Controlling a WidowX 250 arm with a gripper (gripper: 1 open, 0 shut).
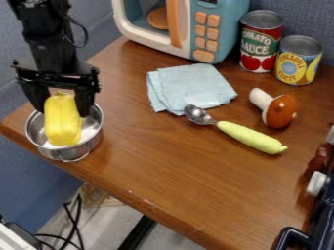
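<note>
My black gripper (62, 90) hangs at the left, over a steel pot (81, 145) near the table's left edge. A yellow block-like object (62, 119) is between its fingers, lowered into the pot, its lower part within the rim.
A light-blue cloth (187, 88), a spoon with a yellow handle (248, 135) and an orange mushroom (276, 110) lie on the wooden table (196, 195). Cans (261, 41) and a toy microwave (177, 24) stand at the back. Dark objects (307, 225) line the right edge.
</note>
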